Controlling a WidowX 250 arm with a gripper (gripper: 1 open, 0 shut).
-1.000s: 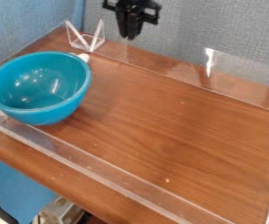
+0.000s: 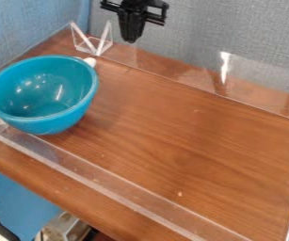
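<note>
My black gripper (image 2: pixel 132 34) hangs high at the top of the camera view, over the back edge of the table, its fingertips close together with nothing visible between them. A teal bowl (image 2: pixel 41 92) sits upright on the wooden table (image 2: pixel 184 151) at the left. A small white object (image 2: pixel 90 62) shows just behind the bowl, partly hidden by it.
Clear plastic strips run along the table's back and front edges, with white triangular brackets (image 2: pixel 91 38) at the back left corner. The middle and right of the tabletop are clear. Grey padded walls stand behind.
My gripper has shifted slightly left over the last second, with a small drift up or down. The bowl has not moved.
</note>
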